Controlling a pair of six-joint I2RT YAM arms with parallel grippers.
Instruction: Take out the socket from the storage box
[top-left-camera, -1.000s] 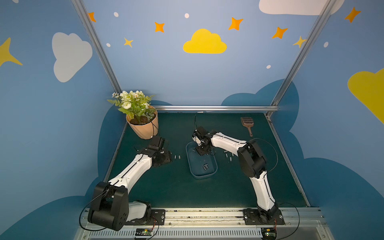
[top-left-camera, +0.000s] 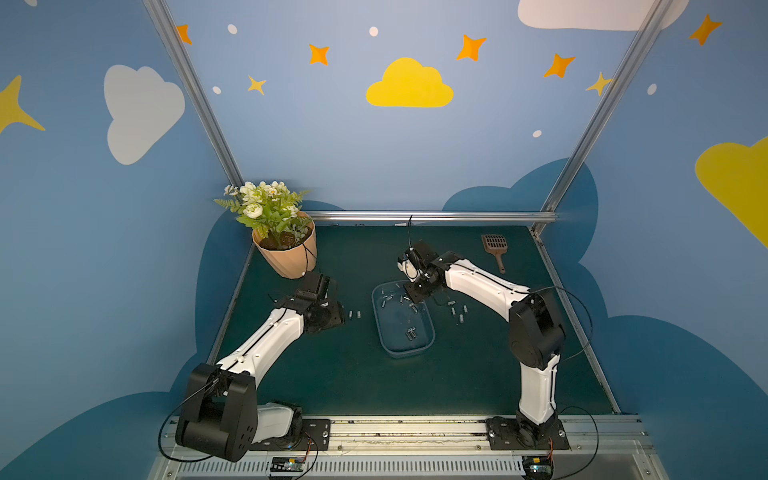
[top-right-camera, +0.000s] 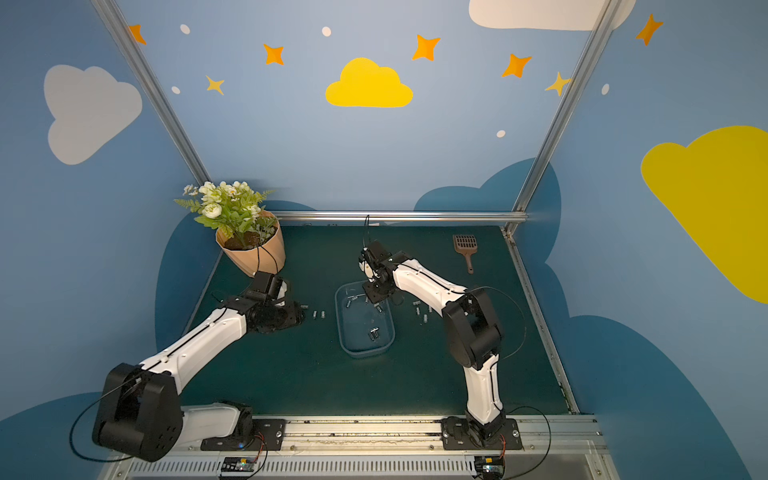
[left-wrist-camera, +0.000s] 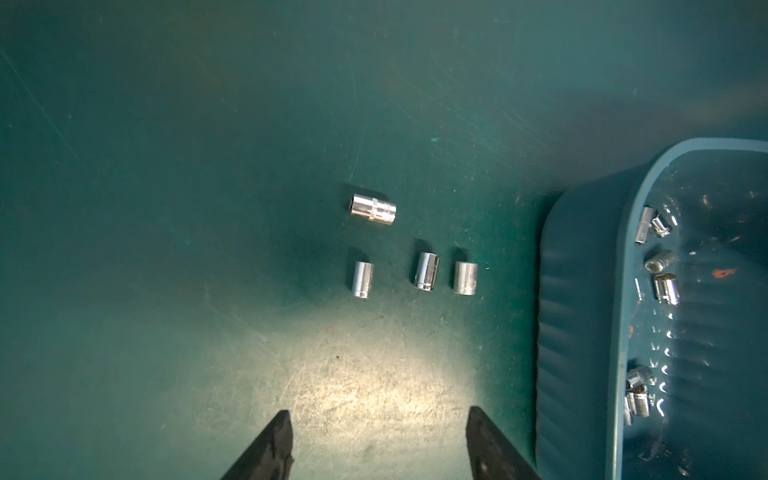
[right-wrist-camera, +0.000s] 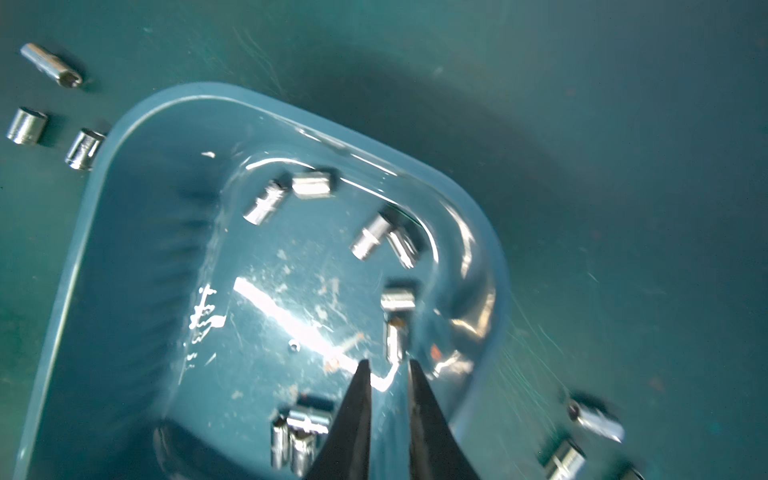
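Note:
The storage box, a blue tray, holds several silver sockets, clustered at both ends. My right gripper is over the box's far right part, its fingers drawn close with a narrow gap; whether a socket is between them is not clear. My left gripper stands open left of the box, above the dark mat, with several loose sockets beyond its fingertips.
A potted flower stands at back left and a brown slotted scoop at back right. More loose sockets lie right of the box. The front of the mat is clear.
My right arm has risen and shifted right and back, uncovering more of the box's far end. The left arm has stayed still.

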